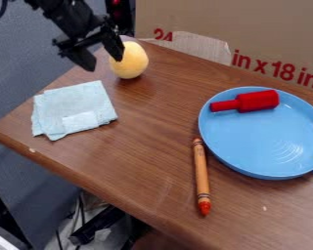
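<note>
My black gripper (102,53) hangs at the upper left, its fingers pointing down just left of a pale yellow round object (130,61); whether they touch it, and how far apart they are, I cannot tell. A folded light blue cloth (73,109) lies on the table's left. On the right a blue plate (260,145) holds a red cylinder with a thin handle (256,100). An orange crayon (201,178) lies beside the plate on its left.
A large cardboard box (238,34) stands behind the table (133,166). The table's middle and near part are bare except for the crayon. Its left edge drops to a grey floor area with dark equipment below.
</note>
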